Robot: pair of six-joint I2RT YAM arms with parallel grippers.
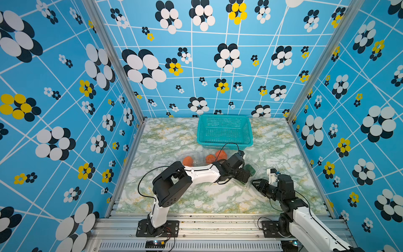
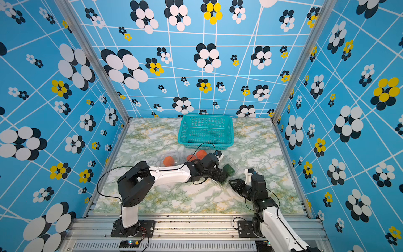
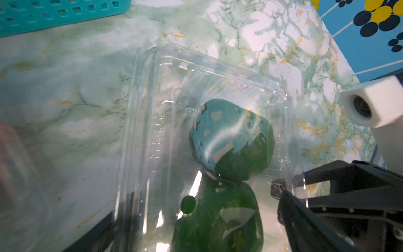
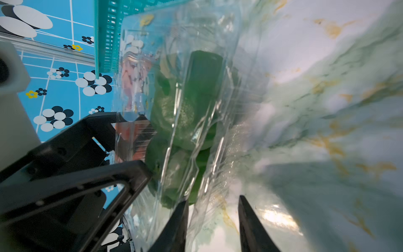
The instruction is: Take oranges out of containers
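A clear plastic container (image 3: 144,168) holding dark green produce (image 3: 218,218) lies between my two grippers. In the left wrist view my left gripper is open, its blurred fingers on either side of this container. From the right, my right gripper reaches the container's near side, its fingers part open; whether the thin plastic wall touches both fingers is unclear. Orange fruits show behind the left arm: one orange (image 1: 187,160) at the left, another orange (image 1: 210,158) and a third orange (image 1: 220,155) close together, in clear packaging. The left arm hides part of that area.
An empty-looking turquoise basket (image 1: 225,131) stands at the back of the marbled table, just behind the oranges. The two grippers are very close together. Free table lies at the far left and at the back right.
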